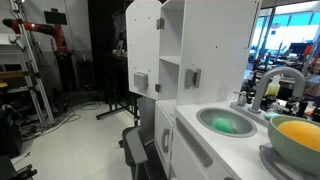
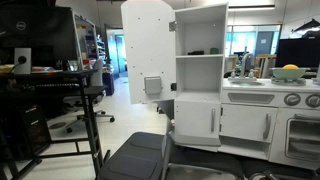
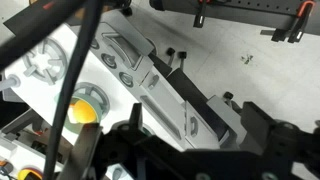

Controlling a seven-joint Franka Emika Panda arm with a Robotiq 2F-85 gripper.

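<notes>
My gripper stands open in the wrist view, its dark fingers (image 3: 142,148) wide apart with nothing held between them. Below it is a white toy kitchen with knobs and a round burner (image 3: 43,63). A green bowl (image 3: 100,98) holding something orange (image 3: 82,112) rests on the counter. In exterior view 1, the upper cabinet door (image 1: 144,45) hangs wide open, and the sink (image 1: 232,112) contains something green. Exterior view 2 shows the open cabinet (image 2: 200,70) with small dark items on a shelf. I cannot make out my gripper in either exterior view.
Lower cabinet doors (image 2: 197,118) and an oven (image 2: 303,135) form the kitchen's front. A curved faucet (image 1: 275,82) rises behind the sink. A dark desk (image 2: 70,82) stands at left. Pale floor (image 1: 85,140) is clear on the left in exterior view 1.
</notes>
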